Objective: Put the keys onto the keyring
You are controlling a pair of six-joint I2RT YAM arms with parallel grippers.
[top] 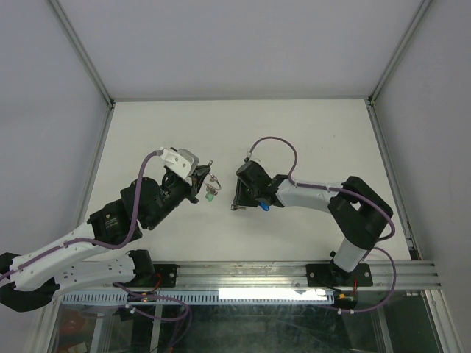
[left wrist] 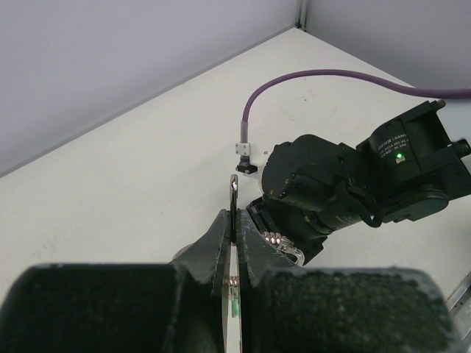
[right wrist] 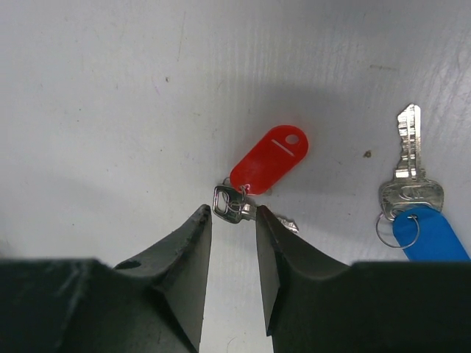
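My left gripper (top: 209,168) is shut on the thin metal keyring (left wrist: 234,193), which pokes up from between the fingertips. Its loop and coil (left wrist: 282,243) dangle below, along with a small green tag (top: 210,196). My right gripper stands open, pointing down at a key with a red tag (right wrist: 269,160). That key's silver head (right wrist: 227,204) shows just beyond the gap between the fingers, and its blade runs partly behind the right finger. To the right lies a second silver key (right wrist: 412,173) with a blue tag (right wrist: 430,234).
The white table (top: 316,132) is bare behind the arms and in front of the right gripper. Grey walls (top: 243,44) close in the workspace at the back and sides. A purple cable (top: 283,143) loops above the right wrist.
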